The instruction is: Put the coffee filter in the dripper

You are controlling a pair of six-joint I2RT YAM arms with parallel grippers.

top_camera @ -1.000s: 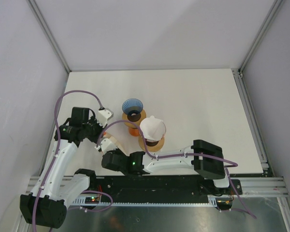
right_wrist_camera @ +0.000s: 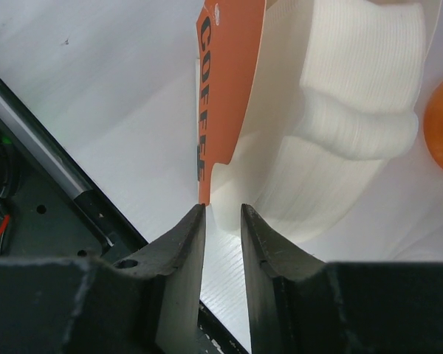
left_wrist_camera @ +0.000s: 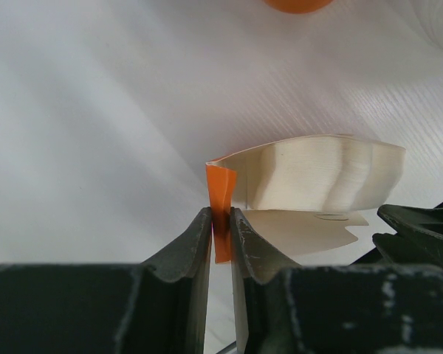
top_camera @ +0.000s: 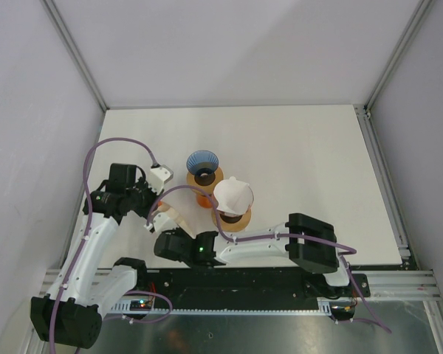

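Observation:
The coffee filter pack (top_camera: 173,216), paper filters with an orange "COFFEE" band (right_wrist_camera: 229,74), lies between my grippers on the white table. In the left wrist view my left gripper has its fingertips at the orange band (left_wrist_camera: 221,186); whether they grip it is unclear. My right gripper is at the pack's other part, fingertips apart, with pale paper (right_wrist_camera: 280,192) behind and between them; its grip is hard to see. A blue ribbed dripper (top_camera: 202,161) on a wooden stand stands behind the pack.
A white cone dripper (top_camera: 232,195) on a second wooden stand is to the right of the blue one. An orange cup (top_camera: 203,199) is under the blue dripper. The table's back and right are clear.
The right arm has shifted very slightly near the table's front; the left arm looks unchanged.

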